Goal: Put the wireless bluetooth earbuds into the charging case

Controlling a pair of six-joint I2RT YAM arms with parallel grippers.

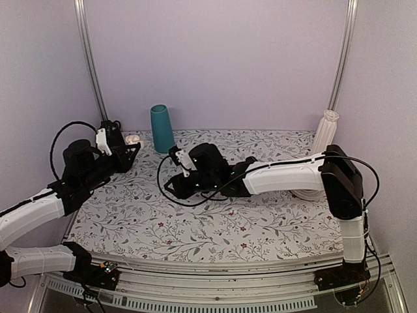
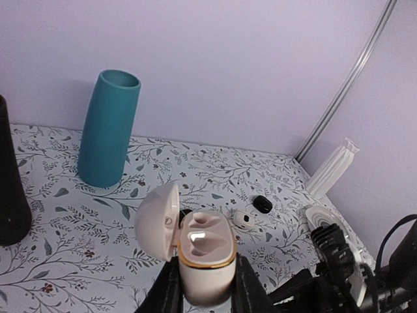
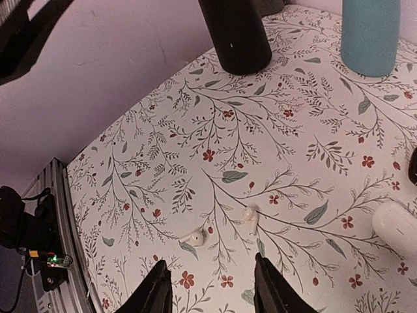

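An open white charging case (image 2: 207, 287) stands upright in my left gripper (image 1: 135, 149), its lid (image 2: 156, 222) tipped back and its hollows facing up; no earbud shows in them. Two small white earbuds lie apart on the patterned table in the right wrist view: one earbud (image 3: 197, 238) on the left, the other earbud (image 3: 250, 219) farther back and to the right. Over the middle of the table, my right gripper has its fingers spread, with nothing held; both earbuds appear beyond the fingertips. In the top view the right arm hides part of the table.
A teal vase (image 1: 162, 129) and a dark cylinder (image 3: 236, 32) stand at the back left. A small white box (image 3: 396, 225) lies right of the earbuds. A white ribbed vase (image 1: 325, 132) stands at the right edge. The front table area is clear.
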